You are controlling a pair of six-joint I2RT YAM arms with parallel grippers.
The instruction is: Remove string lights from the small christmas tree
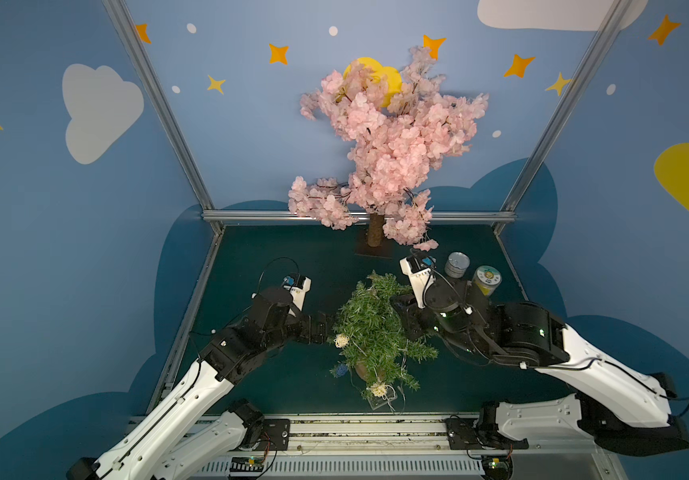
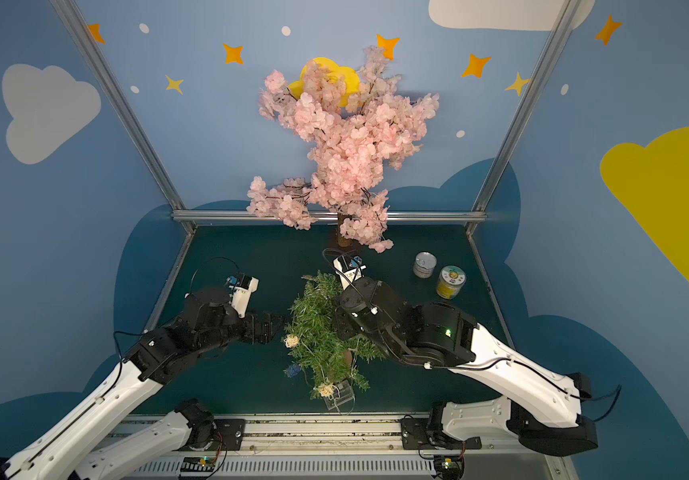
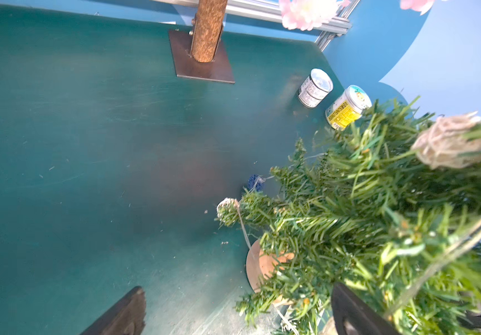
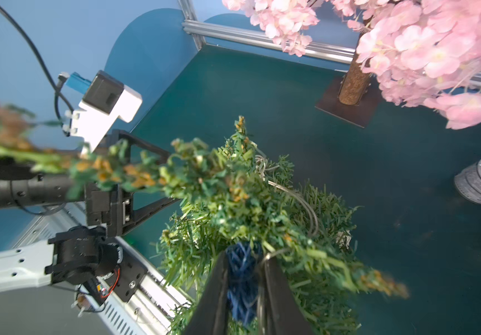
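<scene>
The small christmas tree point(image 1: 376, 320) stands mid-table with pale string balls point(image 1: 341, 341), a clear wire point(image 4: 307, 206) and a blue ball point(image 1: 339, 369) on it. A clear battery box point(image 2: 339, 395) lies at its front. My right gripper is shut on a blue string ball point(image 4: 241, 268) among the branches. My left gripper is open at the tree's left side, nothing visibly held between its fingers.
The pink blossom tree point(image 1: 396, 152) stands at the back on a metal plate point(image 3: 204, 71). Two cans point(image 1: 456, 265) point(image 1: 487, 280) stand at the back right. Bare table lies left of the tree.
</scene>
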